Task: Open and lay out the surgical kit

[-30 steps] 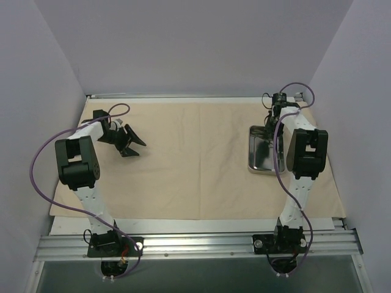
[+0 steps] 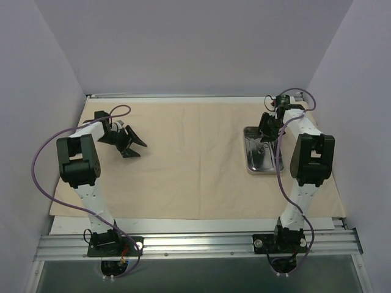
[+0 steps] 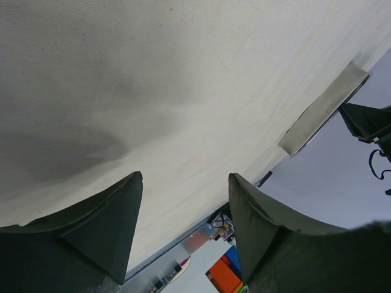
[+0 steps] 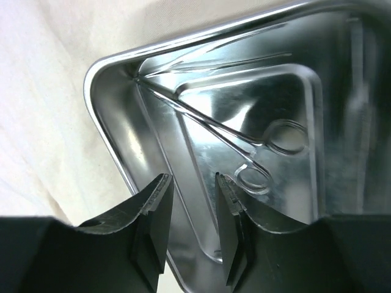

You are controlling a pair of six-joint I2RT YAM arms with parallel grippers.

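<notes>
A steel tray (image 2: 261, 165) lies on the cloth at the right. In the right wrist view it holds a ring-handled scissor-like instrument (image 4: 226, 131) and other slim metal pieces near one corner. My right gripper (image 2: 267, 128) is over the tray's far part, its fingers (image 4: 244, 238) part open with nothing seen between them. My left gripper (image 2: 134, 146) hangs open over bare cloth at the left, its fingers (image 3: 91, 232) wide apart.
The beige cloth (image 2: 183, 159) is bare across the middle and left of the table. Walls stand close at both sides and at the back.
The right arm has shifted slightly, its gripper moving a little left and toward the front over the tray. The tray appears moved slightly left. The left arm is nearly still.
</notes>
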